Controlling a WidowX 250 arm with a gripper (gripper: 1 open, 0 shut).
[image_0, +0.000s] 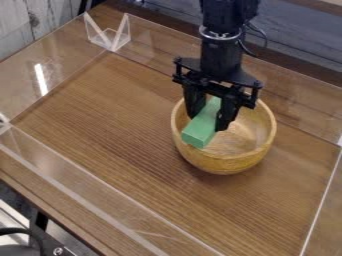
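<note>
A round yellow bowl (243, 150) sits on the wooden table, right of the middle. The black gripper (210, 108) is over the bowl's left part, with a green object (203, 127) at its fingertips, tilted and reaching down into the bowl. The gripper hides part of the bowl, and whether its fingers press on the green object is unclear.
The wooden table (94, 140) is clear to the left and front. A clear plastic piece (110, 32) stands at the back left, near the table's edge. A dark cable lies at the lower left corner.
</note>
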